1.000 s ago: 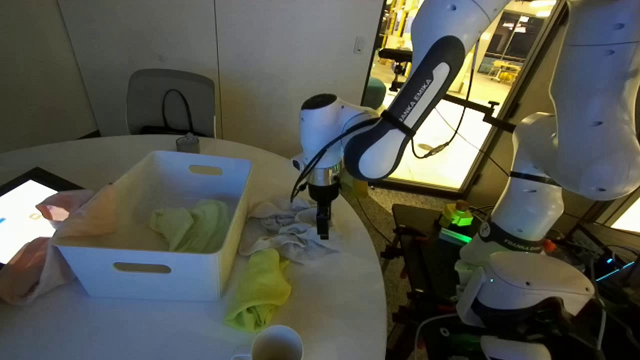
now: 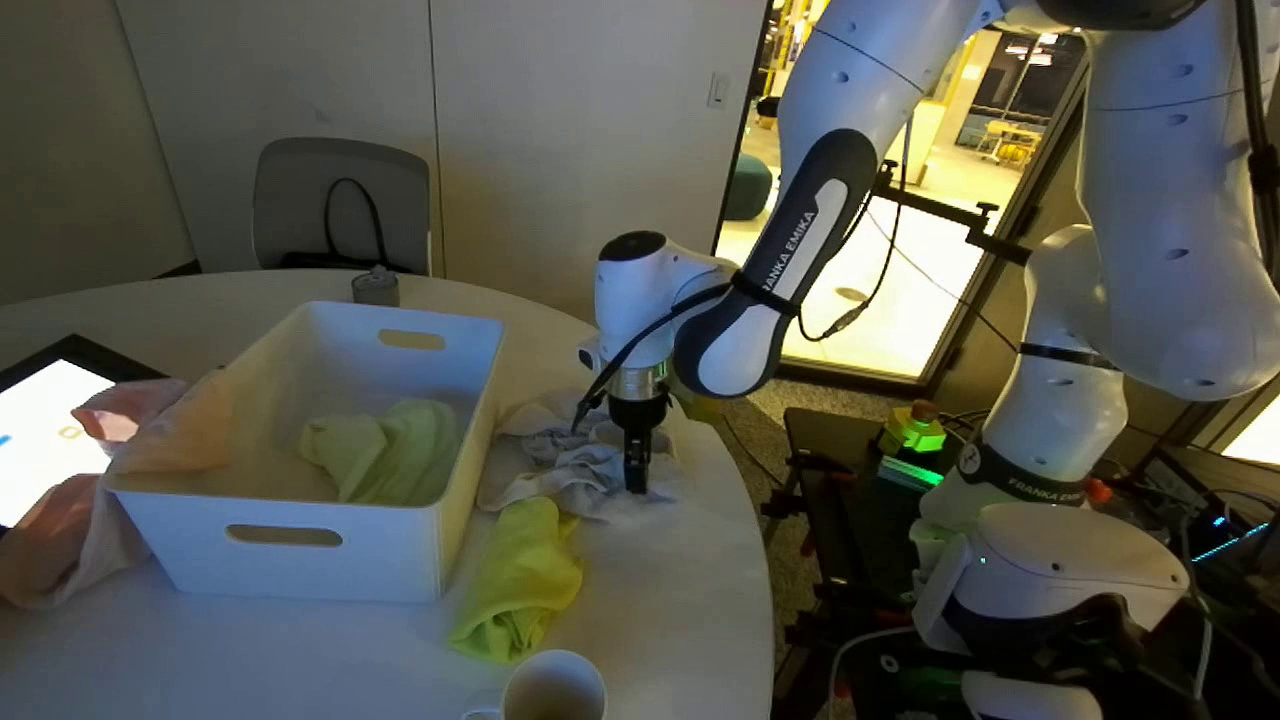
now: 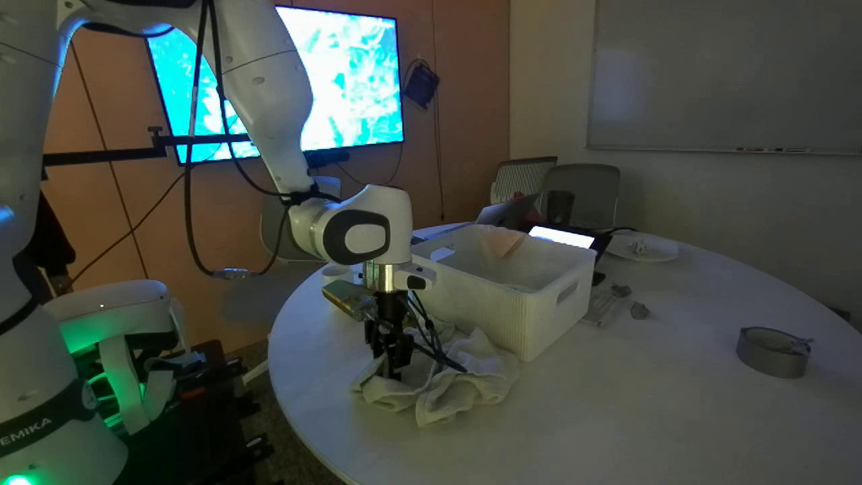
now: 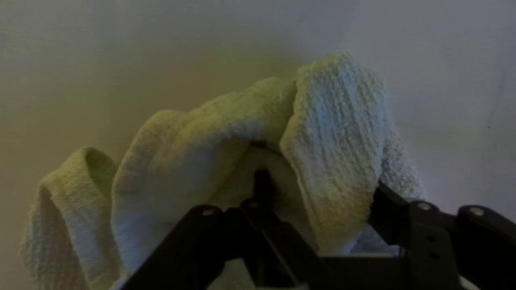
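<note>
A pale grey-white towel (image 2: 540, 450) lies crumpled on the table to the right of the white bin. My gripper (image 2: 637, 485) points straight down into the towel's right part. In the wrist view, a raised fold of the towel (image 4: 333, 145) stands between the two dark fingers, which are still apart; the right one touches the fold's side. Exterior view 2 has the gripper (image 3: 393, 372) low among the folds, its tips partly hidden. A yellow-green cloth (image 2: 518, 582) rests on the table, and a pale green cloth (image 2: 402, 450) is inside the bin (image 2: 324, 564).
A peach cloth (image 2: 180, 432) drapes over the bin's left wall. Close to the front stands a white mug (image 2: 554, 690). A tablet (image 2: 48, 408) lies left of the bin, and a roll of tape (image 3: 773, 352) sits on otherwise open table.
The arm has come down and slightly left in exterior view 1, bringing the fingers from above the towel into its folds. Bin and other cloths are unmoved.
</note>
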